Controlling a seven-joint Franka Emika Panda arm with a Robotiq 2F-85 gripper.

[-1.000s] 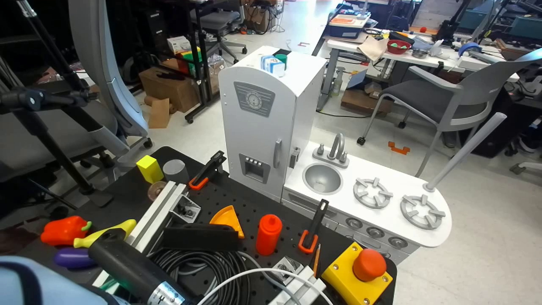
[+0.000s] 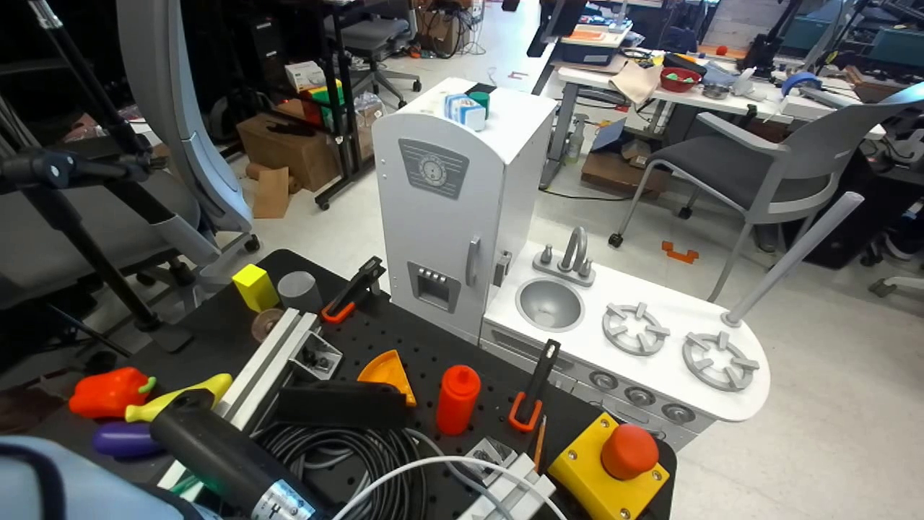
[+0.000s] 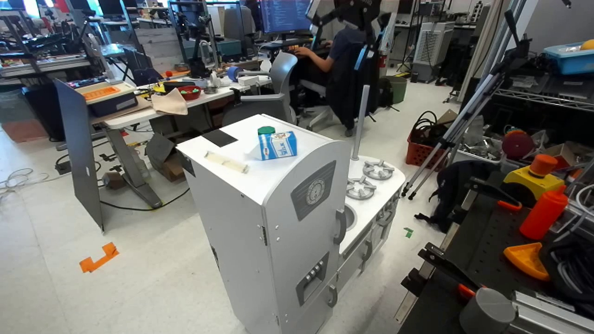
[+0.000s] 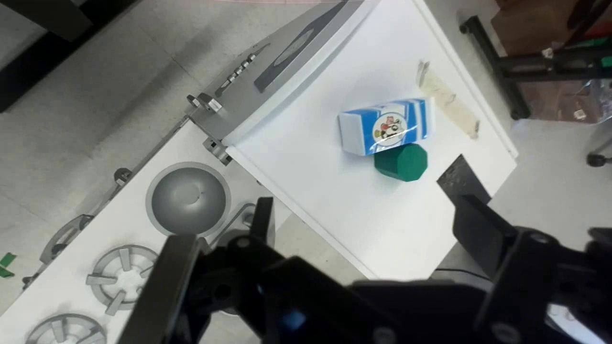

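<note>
A blue-and-white milk carton (image 4: 387,126) lies on its side on the white top of the toy fridge (image 3: 231,192). Right beside it is a small green container (image 4: 410,163), which the carton partly covers in exterior view 2. My gripper is open, its dark fingers (image 4: 263,217) wide apart with nothing between them. The wrist view looks down at the fridge top from above. Part of the black gripper body also shows at the top edge of exterior view 1.
The toy counter has a sink (image 2: 550,304), a faucet (image 2: 575,248), burners (image 2: 636,329) and an upright grey post (image 2: 792,260). A black pegboard table holds a red bottle (image 2: 458,399), an orange wedge (image 2: 387,373), clamps, cables and a yellow box with a red button (image 2: 610,475).
The gripper has come into view at the top of exterior view 1, where it was absent a second ago. The carton, green container and toy kitchen have not moved.
</note>
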